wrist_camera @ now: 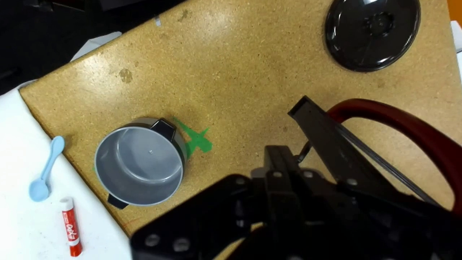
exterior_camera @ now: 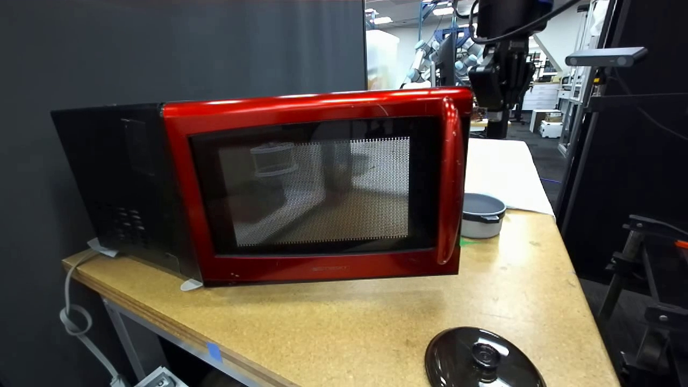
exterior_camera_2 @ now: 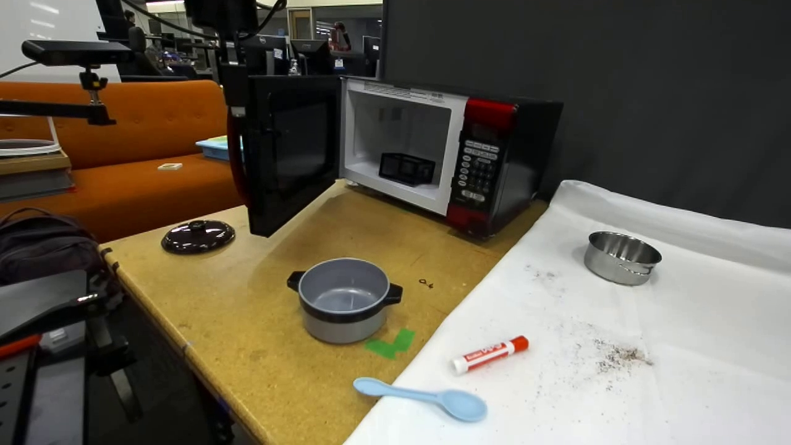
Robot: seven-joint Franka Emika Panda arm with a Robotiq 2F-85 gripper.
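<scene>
A red and black microwave [exterior_camera_2: 511,159] has its door [exterior_camera: 322,187] standing wide open. My gripper is shut, with nothing visible between its fingers. It points down beside the door's free edge, on the inner side; the red handle [wrist_camera: 407,125] lies across the door from it. In exterior view 1 the gripper [exterior_camera: 496,113] shows just right of the door's top corner, its tips partly hidden. Whether it touches the door I cannot tell. Inside the microwave cavity sits a dark angular object [exterior_camera_2: 406,168].
On the wooden table a grey pot [exterior_camera_2: 345,300] stands uncovered, and its dark lid [exterior_camera_2: 198,237] lies near the door. A blue spoon [exterior_camera_2: 422,397], a red marker [exterior_camera_2: 489,355] and a metal pan [exterior_camera_2: 621,258] rest on or partly on the white cloth [exterior_camera_2: 712,334].
</scene>
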